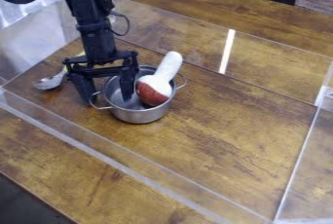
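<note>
My black gripper (107, 90) is open and reaches down over the left side of a steel pot (140, 111), its fingers around the left rim and handle area. A white object with a red-brown end (164, 76) lies tilted in the pot, leaning on the right rim. A metal spoon or ladle (50, 80) lies on the table left of the gripper, partly hidden by it.
The wooden table (235, 150) is clear to the right and in front. Clear walls or edges run along the left, front and right. A white strip (228, 51) lies at the back.
</note>
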